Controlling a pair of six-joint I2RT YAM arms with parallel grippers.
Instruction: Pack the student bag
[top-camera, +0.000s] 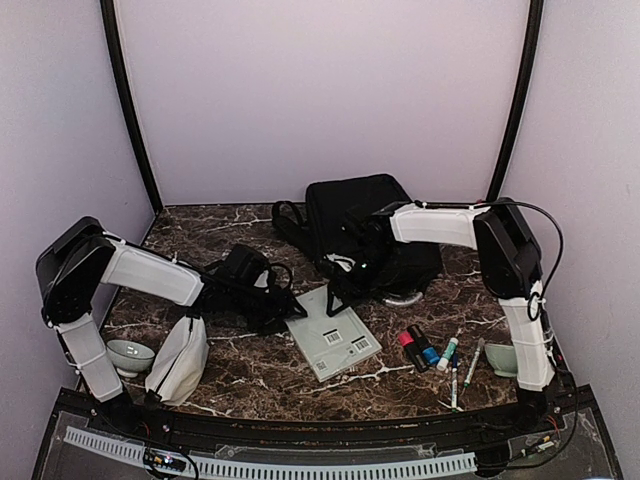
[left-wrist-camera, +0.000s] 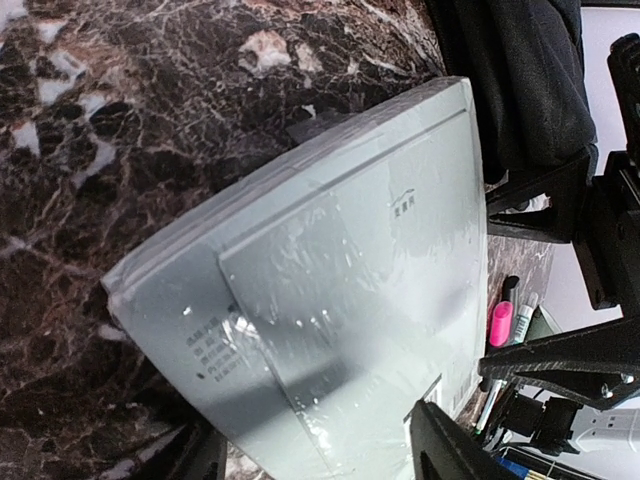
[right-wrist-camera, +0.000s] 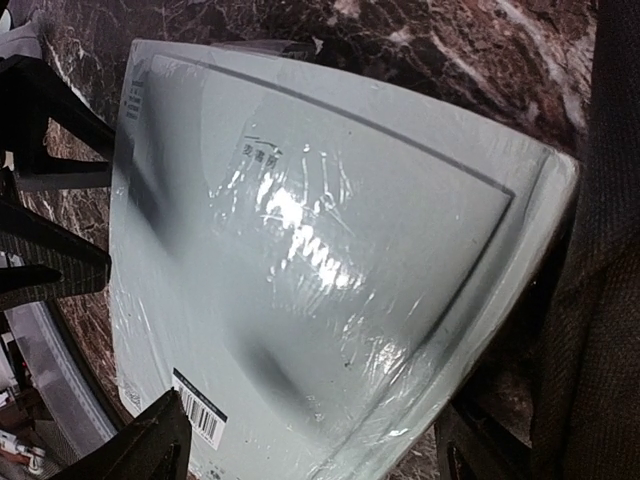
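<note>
A pale, plastic-wrapped book stack lies tilted on the dark marble table, centre front. My left gripper is at its left corner, fingers open around that edge; in the left wrist view the book reaches between them. My right gripper is at the back right of the book, open, with the book extending between its fingers in the right wrist view. The black backpack lies behind, partly hidden by my right arm.
Markers and glue sticks lie front right, beside a pale bowl. A white pouch and another bowl sit front left. The back left of the table is fairly clear.
</note>
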